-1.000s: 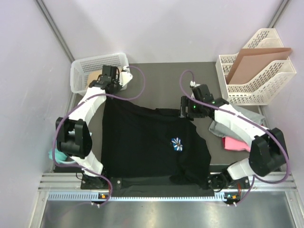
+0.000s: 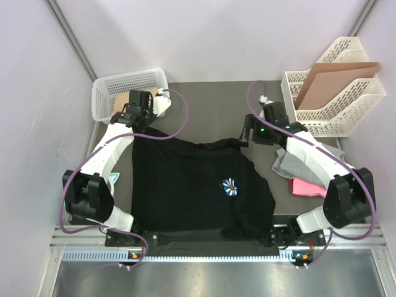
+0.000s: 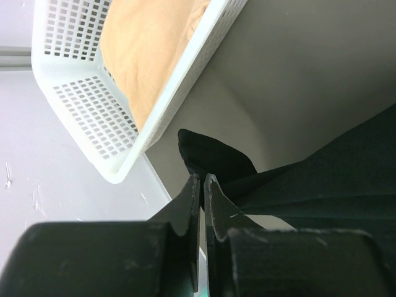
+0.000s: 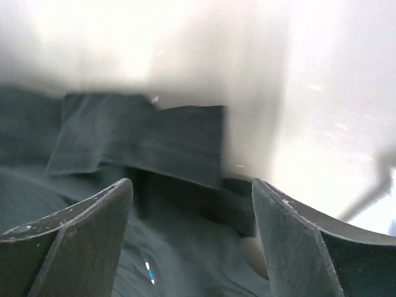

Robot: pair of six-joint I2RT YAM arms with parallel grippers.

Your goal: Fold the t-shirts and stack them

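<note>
A black t-shirt point(image 2: 179, 185) with a blue-and-white flower print lies spread over the middle of the table. My left gripper is shut on its upper-left corner near the white basket, a small flap of cloth standing past the fingertips. The right gripper is open above a folded edge at the shirt's upper right, which shows blurred in the right wrist view.
A white basket point(image 2: 101, 102) with tan cloth is at back left. A white rack point(image 2: 346, 124) holding brown boards is at back right. Grey folded cloth point(image 2: 291, 166) and pink cloth point(image 2: 306, 189) lie at the right. Bare table shows at the back middle.
My right gripper has shifted slightly right, away from the shirt's upper-right edge. The left arm has moved a little toward the front left, still on the corner.
</note>
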